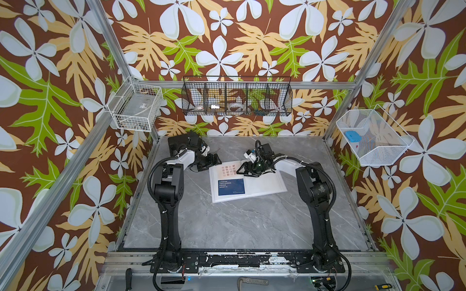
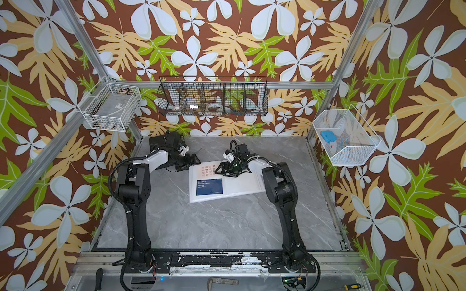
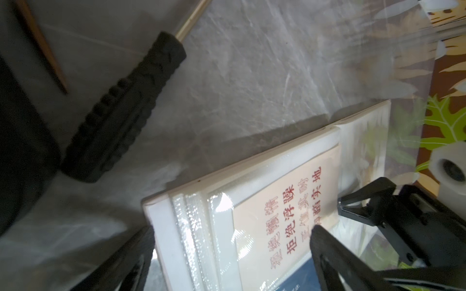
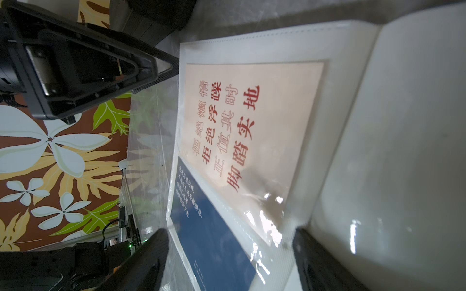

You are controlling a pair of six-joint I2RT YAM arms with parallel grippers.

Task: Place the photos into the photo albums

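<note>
An open white photo album (image 1: 262,186) lies on the grey table. Its left page bears a pink photo with red characters (image 4: 242,121) in the upper area and a navy blue photo (image 4: 208,228) below it, both flat under clear film. My left gripper (image 1: 211,164) is open at the album's upper left edge; in the left wrist view its fingers (image 3: 335,262) stand wide apart over the page's left border. My right gripper (image 1: 248,171) is open above the page near the pink photo's right side, with no photo between its fingers.
A black-handled tool (image 3: 126,106) and a black object (image 3: 21,140) lie near the left gripper. Behind hang a black wire basket (image 1: 237,97), a white wire basket (image 1: 138,107) on the left and a white mesh basket (image 1: 373,135) on the right. The front table is bare.
</note>
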